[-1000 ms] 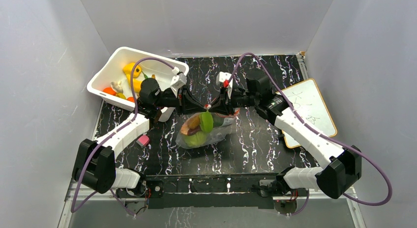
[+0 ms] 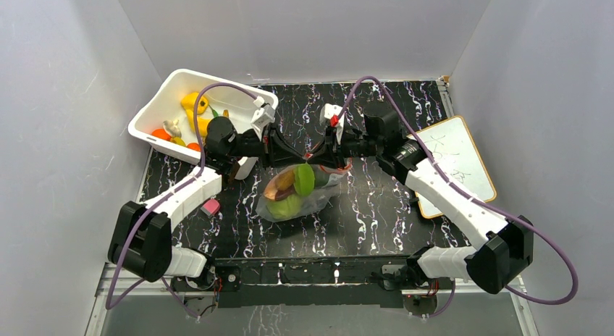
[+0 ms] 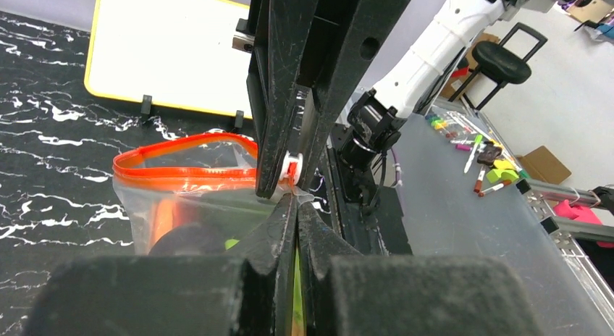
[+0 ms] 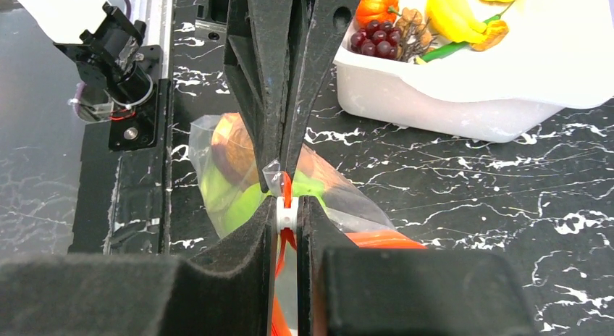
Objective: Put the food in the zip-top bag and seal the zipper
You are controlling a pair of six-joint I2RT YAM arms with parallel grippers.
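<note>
The clear zip top bag [image 2: 323, 200] stands mid-table with green, brown and orange food inside. Its orange zipper [image 3: 184, 178] gapes in a loop on the side away from my left gripper. My right gripper is shut on the white zipper slider [image 4: 287, 221], close to one end of the orange strip. Just beyond the slider, my left gripper is shut at the bag's corner, with thin clear film at its fingertips. From above, both grippers meet nearly tip to tip over the bag, hiding the slider's details.
A white bin [image 2: 168, 90] of play food stands at the back left. A pink block [image 2: 211, 207] lies left of the bag. To the right is a whiteboard [image 2: 456, 162] with a yellow frame. Front and back right of the table are clear.
The right gripper has shifted very slightly at the bag's zipper, and the bag has moved a little with it. The left arm stays almost still.
</note>
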